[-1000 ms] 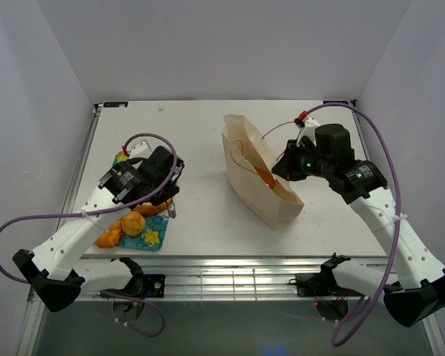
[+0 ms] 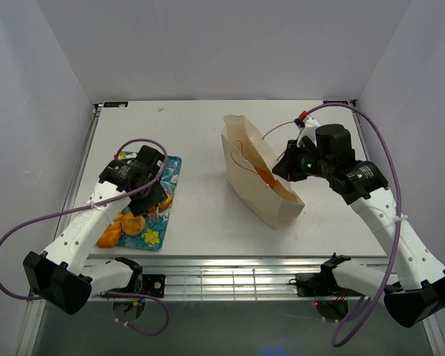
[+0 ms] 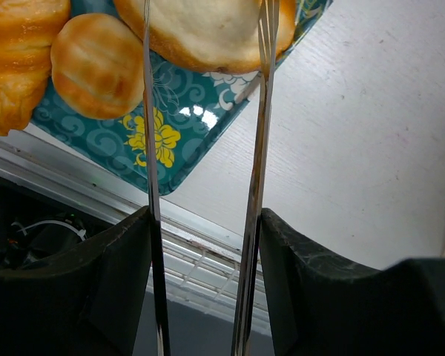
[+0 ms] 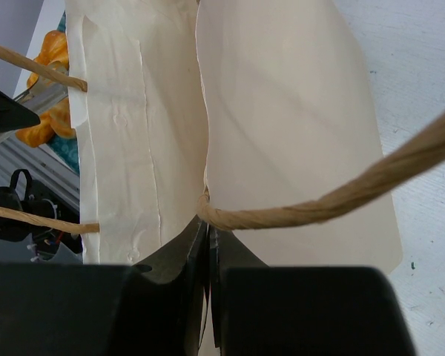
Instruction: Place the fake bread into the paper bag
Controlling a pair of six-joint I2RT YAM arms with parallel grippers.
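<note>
My left gripper (image 2: 152, 204) stands open above the teal mat at the left, its long fingers reaching over an oval bread (image 3: 200, 30). A round bun (image 3: 96, 67) and a braided bread (image 3: 15, 63) lie beside it. The paper bag (image 2: 248, 185) stands upright and open at centre right, with something orange inside. My right gripper is shut on the bag's rim (image 4: 208, 178) near a twisted handle (image 4: 297, 215), holding the bag's side.
The white table is clear between the mat and the bag (image 2: 200, 200) and at the back. A metal rail (image 2: 222, 271) runs along the front edge, and grey walls stand on both sides.
My left gripper has moved left and slightly toward the front, over the breads on the mat. The right arm and the bag have not visibly moved.
</note>
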